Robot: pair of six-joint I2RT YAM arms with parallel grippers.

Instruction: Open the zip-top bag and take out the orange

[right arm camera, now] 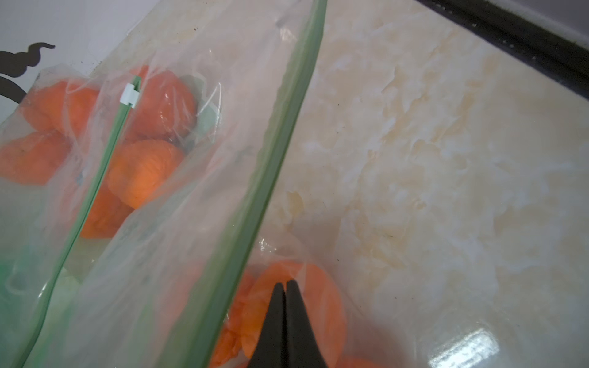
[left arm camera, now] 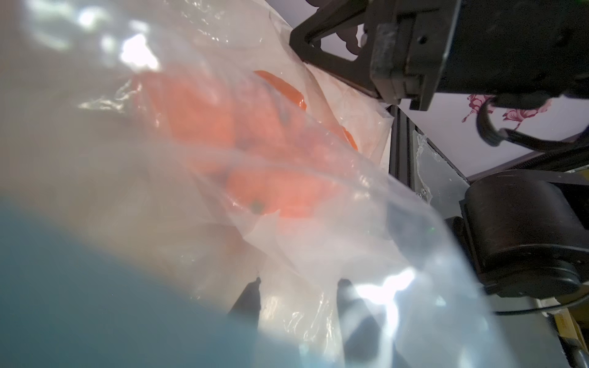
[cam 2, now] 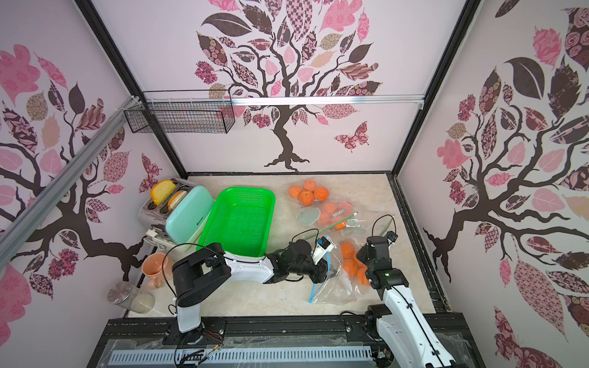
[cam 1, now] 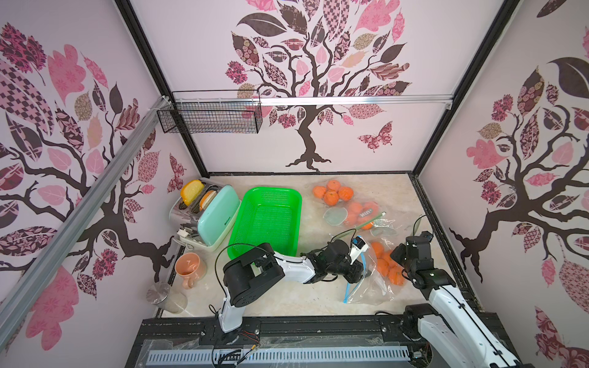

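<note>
A clear zip bag of oranges with a blue zip strip lies at the front right. My left gripper reaches into its blue-zip end; the left wrist view shows its two fingertips apart behind cloudy plastic, part open. My right gripper is shut over the bag's oranges beside a green zip strip, with no object visible between its fingers. Behind lie more bagged oranges and loose-looking oranges, some under plastic.
A green basket stands left of the bags, with a mint toaster-like box, a pink mug and a clear container further left. The wire shelf hangs on the back left.
</note>
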